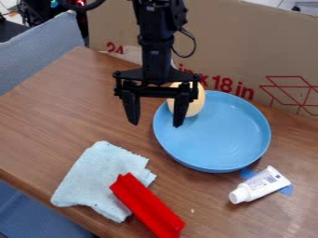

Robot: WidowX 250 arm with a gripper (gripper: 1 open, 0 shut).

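My black gripper (156, 112) stands open at the upper middle, its fingers hanging over the left rim of the blue plate and the table beside it. Behind it, partly hidden, a pale yellow oval object (195, 105) sits on the back left of the blue plate (218, 141). At the lower left a folded light blue cloth (89, 175) lies on the wood, with a red bar-shaped object (148, 206) resting at its right. A white tube (258, 186) lies at the lower right on a small blue patch.
A cardboard panel (261, 65) stands along the back of the wooden table (74, 116). The back left of the table is clear. A grey padded edge (32, 60) borders it on the left.
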